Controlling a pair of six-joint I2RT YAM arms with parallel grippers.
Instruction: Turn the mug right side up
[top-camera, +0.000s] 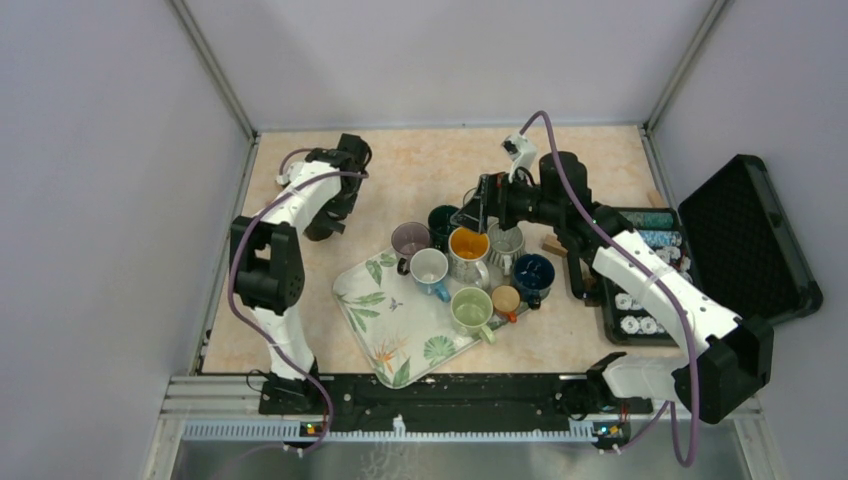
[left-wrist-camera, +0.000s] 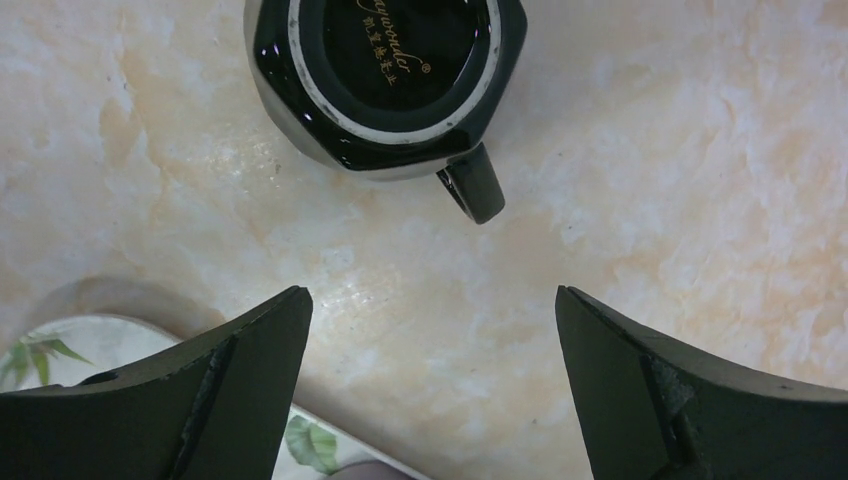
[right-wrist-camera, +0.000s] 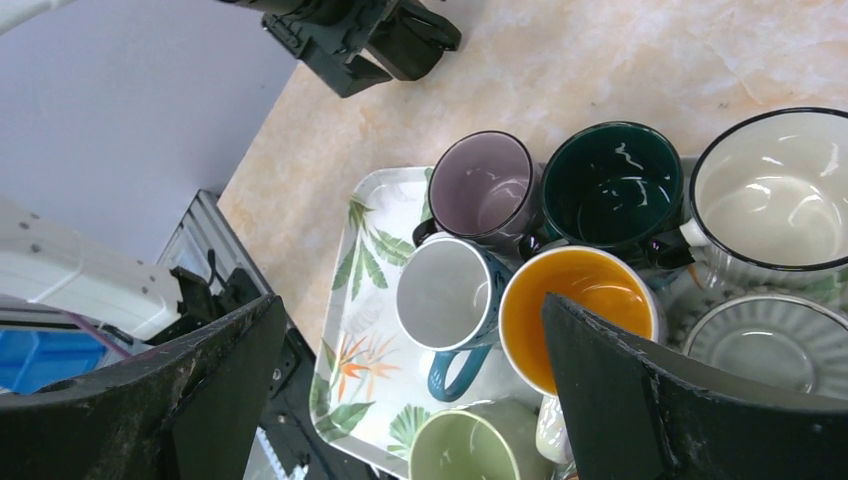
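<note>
A black mug (left-wrist-camera: 400, 70) stands upside down on the marble-look table, its base with gold lettering facing up and a short dark handle (left-wrist-camera: 472, 185) toward the camera. My left gripper hovers over it, open, with bare table between its fingers. From above, the left arm largely covers the mug. My right gripper is open and hangs over the group of mugs on the tray (right-wrist-camera: 340, 400), holding nothing.
Several upright mugs, among them a green one (right-wrist-camera: 610, 185) and an orange one (right-wrist-camera: 575, 315), crowd the leaf-patterned tray. An open black case (top-camera: 745, 240) lies at the right. The table's back middle is clear.
</note>
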